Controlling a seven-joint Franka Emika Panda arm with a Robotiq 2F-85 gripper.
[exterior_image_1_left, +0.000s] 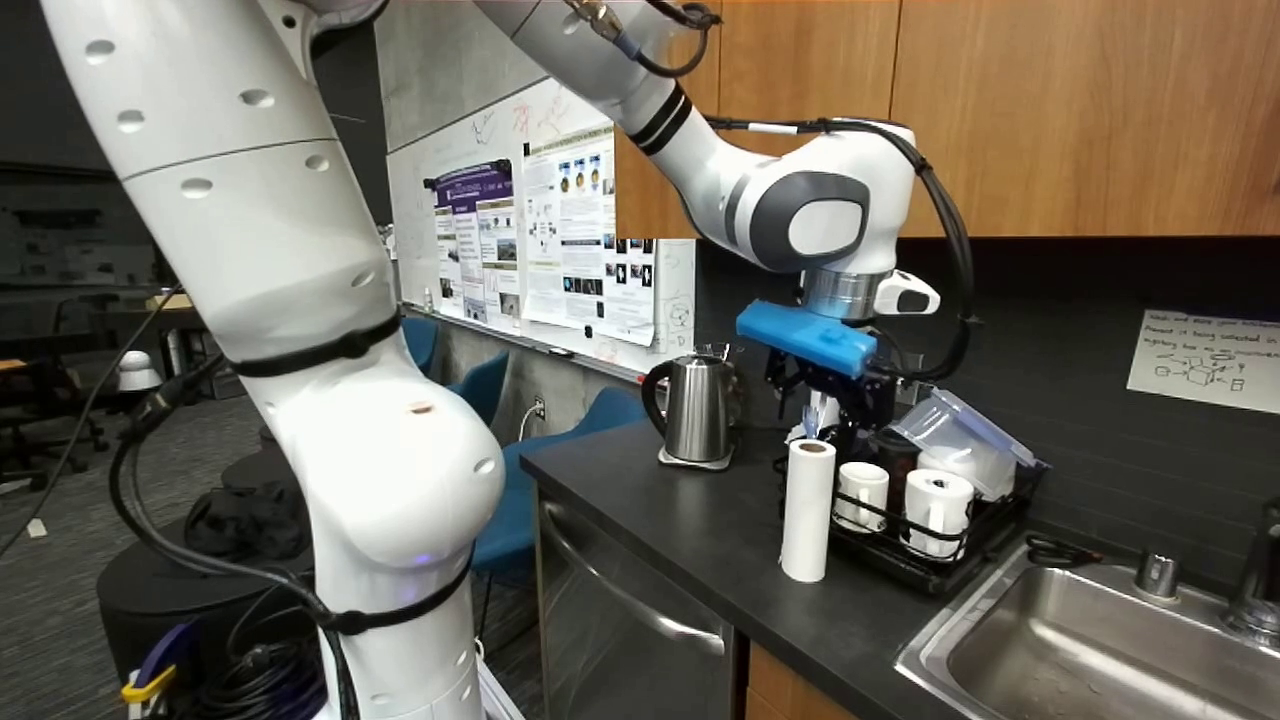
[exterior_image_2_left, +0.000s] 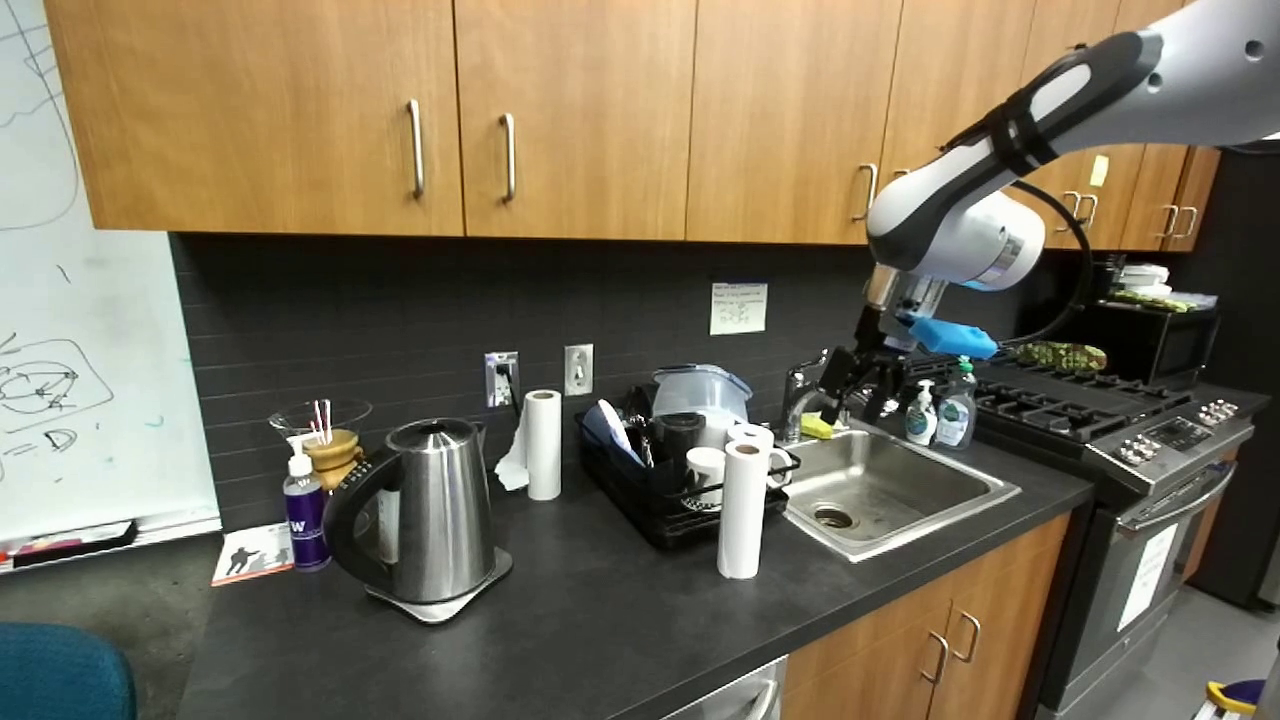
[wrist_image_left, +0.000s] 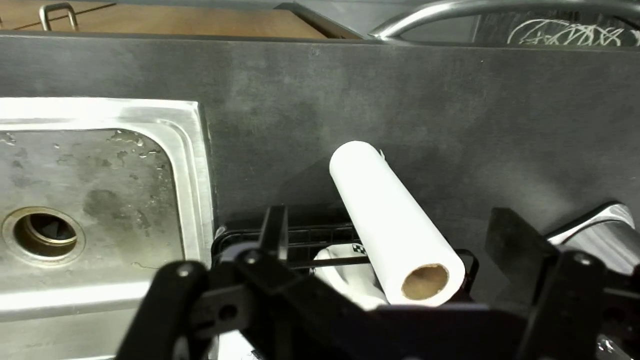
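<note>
A white paper towel roll (exterior_image_1_left: 807, 514) stands upright on the dark counter, just in front of the dish rack; exterior view 2 also shows this roll (exterior_image_2_left: 743, 510). Seen from above in the wrist view, the roll (wrist_image_left: 390, 216) has its brown core end toward the camera. My gripper is open, its black fingers (wrist_image_left: 514, 252) wide apart with nothing held. The roll's upper end appears in the gap between them in that view. Exterior view 1 has the gripper up over the counter, behind and above the roll's top.
A black dish rack (exterior_image_2_left: 672, 528) holding mugs and a clear tub borders the sink (exterior_image_2_left: 1002, 492). The steel kettle (exterior_image_2_left: 438, 516) stands farther left. Near the wall is a second towel roll (exterior_image_2_left: 543, 446). Wooden cabinets (exterior_image_1_left: 1080, 120) hang above. Bare counter lies between kettle and rack.
</note>
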